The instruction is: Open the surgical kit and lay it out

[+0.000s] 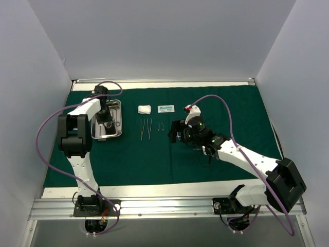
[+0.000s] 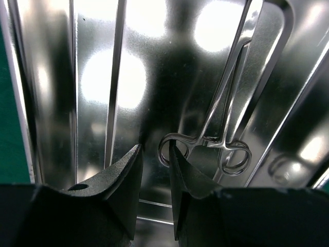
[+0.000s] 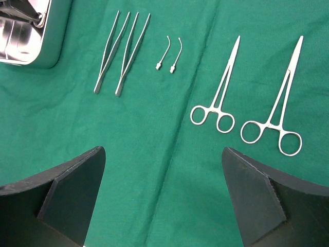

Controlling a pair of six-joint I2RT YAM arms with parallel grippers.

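My left gripper is down inside the steel tray (image 1: 118, 128) at the left, its fingertips slightly apart beside a ring of the scissor-like clamp (image 2: 231, 92) lying in it. My right gripper stands open and empty over the green cloth. Below it lie two clamps, a smaller (image 3: 220, 103) and a larger (image 3: 280, 103), with two tweezers (image 3: 129, 64) and two small curved tips (image 3: 175, 63) to their left.
A white folded pad (image 1: 144, 109) and a flat packet (image 1: 166, 108) lie behind the instruments. The cloth's front middle (image 1: 133, 164) is clear. Walls border both sides and the back.
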